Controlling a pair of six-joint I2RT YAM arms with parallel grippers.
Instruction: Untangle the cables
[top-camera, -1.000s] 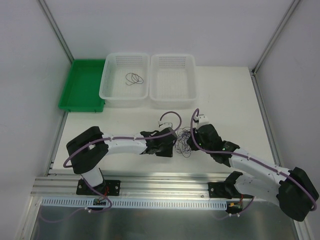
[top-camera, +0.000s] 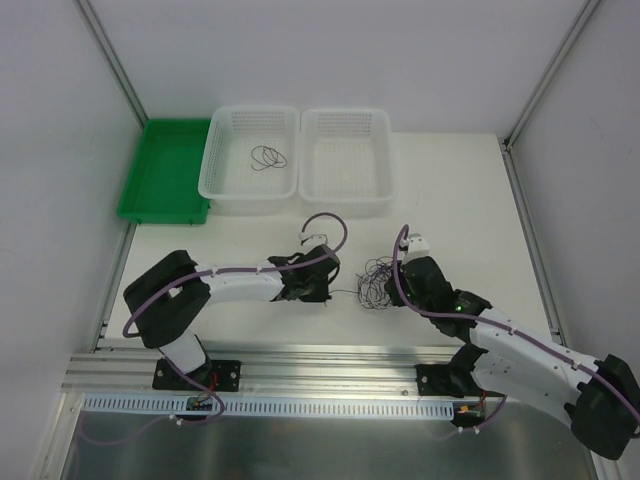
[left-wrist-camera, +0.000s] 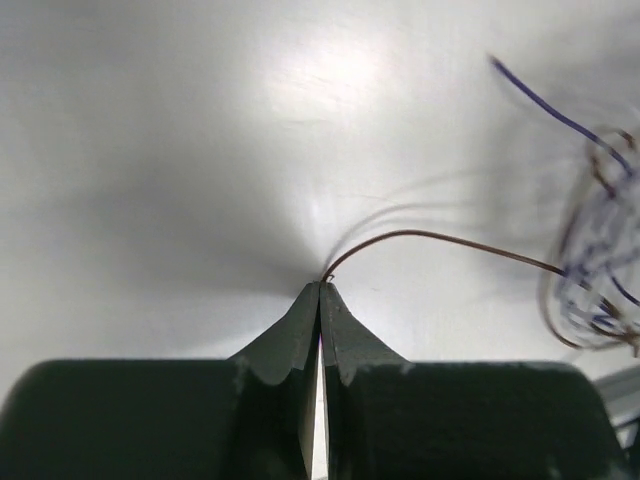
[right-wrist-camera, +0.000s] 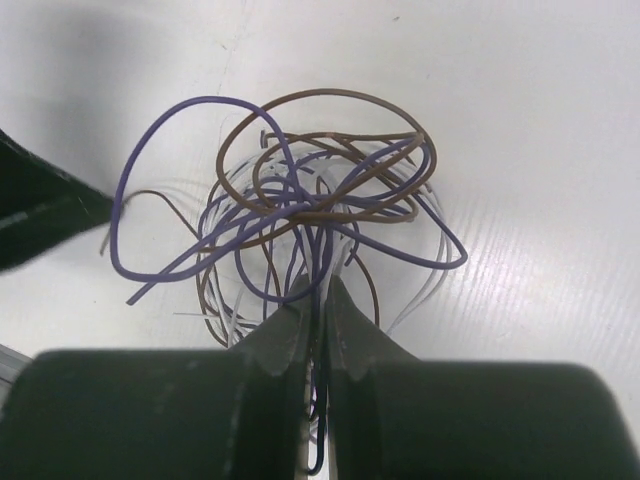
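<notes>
A tangle of brown, purple and white cables (right-wrist-camera: 300, 200) bunches up in front of my right gripper, which is shut on part of it. In the top view the tangle (top-camera: 375, 283) lies between the two arms. One brown cable (left-wrist-camera: 450, 238) stretches out of the bundle to my left gripper, whose fingertips are shut on its end. A loose purple cable end (left-wrist-camera: 525, 88) sticks out of the bundle in the left wrist view. From above, my left gripper (top-camera: 327, 300) stands left of the tangle, low over the table.
Behind the arms stand two white baskets; the left basket (top-camera: 213, 165) holds a loose coiled cable (top-camera: 268, 157), while the right basket (top-camera: 347, 160) is empty. A green bin (top-camera: 165, 170) sits at the far left. The table's back right is clear.
My left gripper was close against the tangle about a second ago and is now farther left, a cable stretched between. The tangle and right gripper have shifted slightly right.
</notes>
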